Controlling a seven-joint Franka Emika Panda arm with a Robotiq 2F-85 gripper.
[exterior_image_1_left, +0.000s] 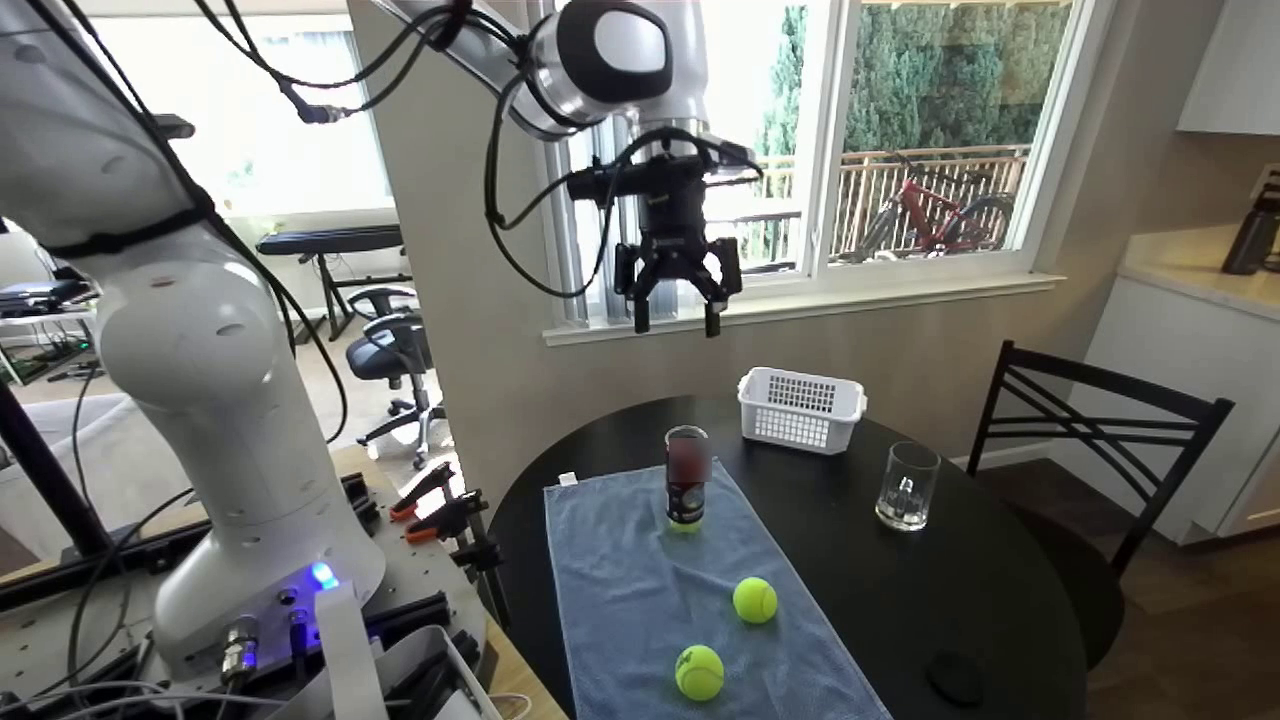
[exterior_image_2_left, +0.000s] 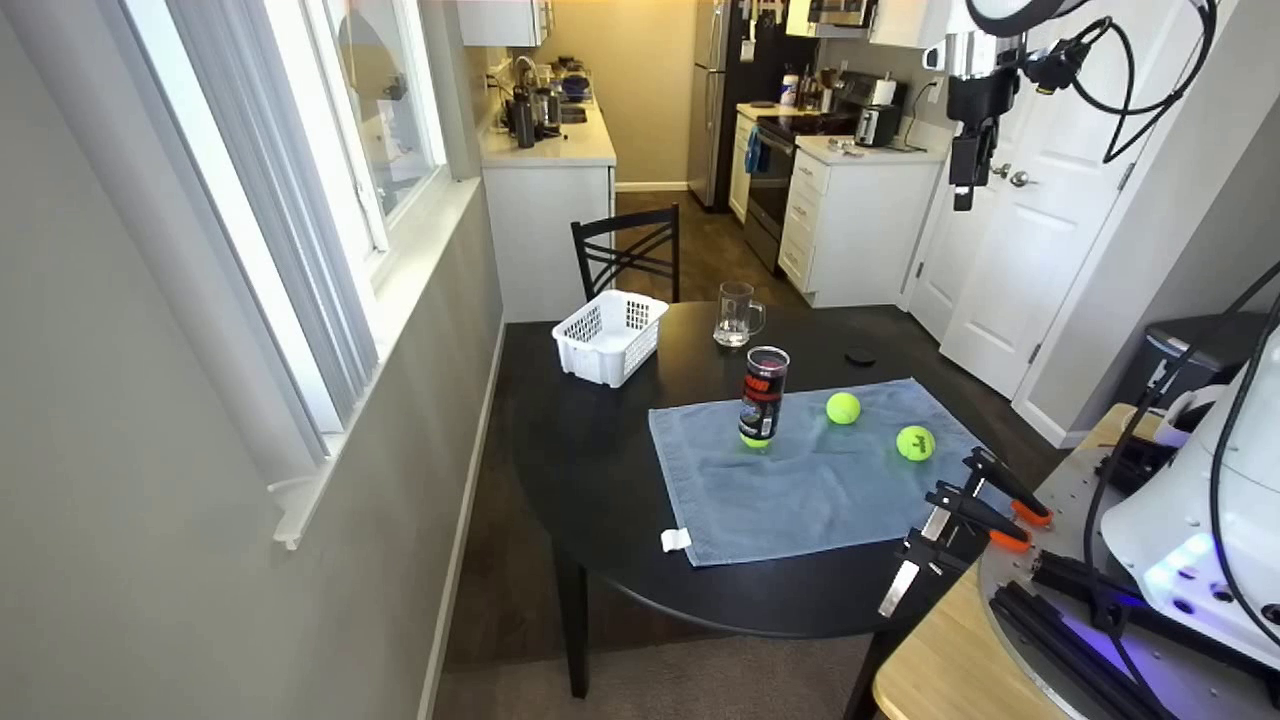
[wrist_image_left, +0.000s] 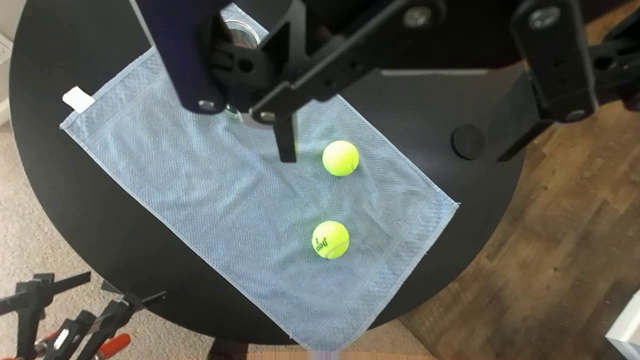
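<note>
My gripper (exterior_image_1_left: 678, 326) is high above the table, its two fingers spread wide and nothing between them. Two yellow-green tennis balls lie apart on the blue towel (exterior_image_2_left: 768, 504): one ball (wrist_image_left: 340, 158) towards the towel's long edge, the other ball (wrist_image_left: 330, 240) closer to its near end. A clear tennis-ball can (exterior_image_2_left: 763, 396) with a dark label stands upright on the towel, with some yellow-green showing at its bottom. In the wrist view the can is mostly hidden behind the gripper; only its rim (wrist_image_left: 243, 35) shows.
On the dark round table, a white basket (exterior_image_1_left: 801, 412) stands by the window side and a glass mug (exterior_image_1_left: 907, 486) to its right. A black disc-shaped lid (wrist_image_left: 468, 142) lies beside the towel. Clamps (exterior_image_2_left: 960, 516) stick out at the table's edge near the robot base.
</note>
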